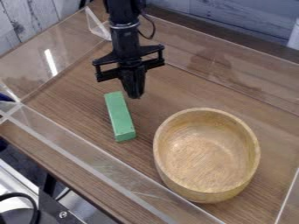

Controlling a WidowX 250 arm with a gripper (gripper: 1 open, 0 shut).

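Note:
The black robot gripper (131,70) hangs over the upper middle of the wooden table, its fingers pointing down, with nothing seen held between them; it looks shut. Below it and a little to the left lies a green rectangular block (119,116), apart from the gripper. A large round tan bowl (205,153) sits at the lower right, to the right of the block.
The wooden table (228,79) is clear at the back right and on the left. Clear side panels (47,131) run along its edges, and a black cable lies at the bottom left corner.

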